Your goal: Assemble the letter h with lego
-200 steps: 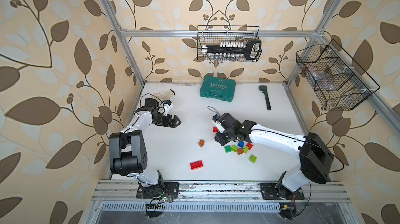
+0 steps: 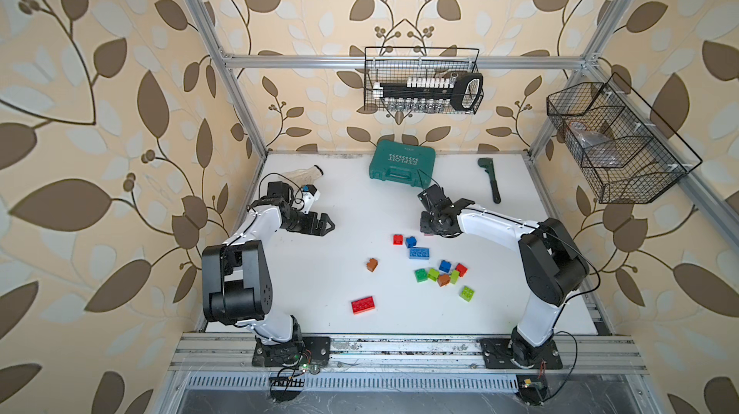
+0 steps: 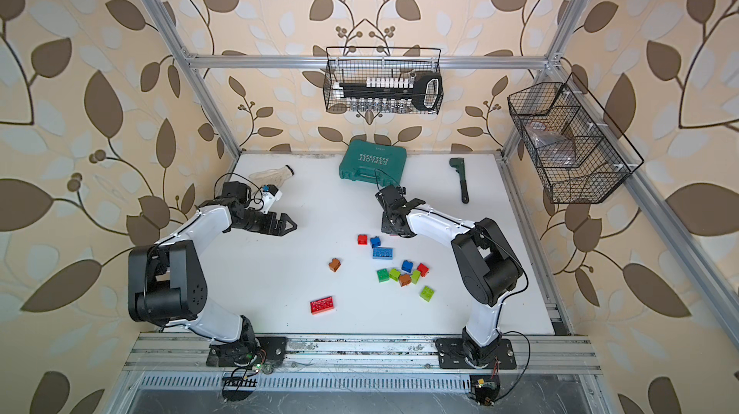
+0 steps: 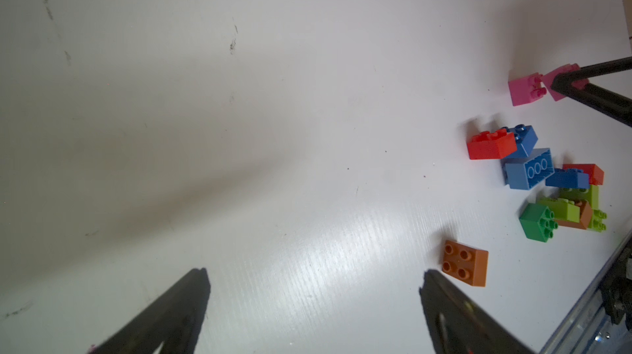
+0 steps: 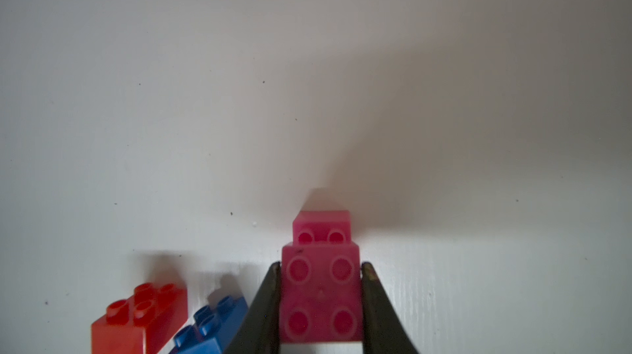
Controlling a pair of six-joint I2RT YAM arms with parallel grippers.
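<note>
In the right wrist view, my right gripper is shut on a pink brick [image 5: 320, 314], whose studs face the camera. Just beyond it a second pink brick [image 5: 321, 225] lies on the table; whether the two touch, I cannot tell. The left wrist view shows that loose pink brick [image 4: 524, 89] too, at the far right beside the right fingers [image 4: 592, 95]. My left gripper stands open and empty over bare table, off at the left. Nearby are a red brick [image 2: 398, 239], a small blue brick [image 2: 411, 242] and a long blue brick [image 2: 418, 253].
Green [image 2: 421, 275], lime, blue, red and orange bricks cluster toward the front right. An orange brick [image 2: 372, 264] and a long red brick [image 2: 362, 304] lie apart. At the back are a green case [image 2: 402, 163] and a wrench [image 2: 490, 180]. The centre left is clear.
My right gripper has swung from above the blue bricks toward the back right, over the pink bricks. The left arm has stayed still.
</note>
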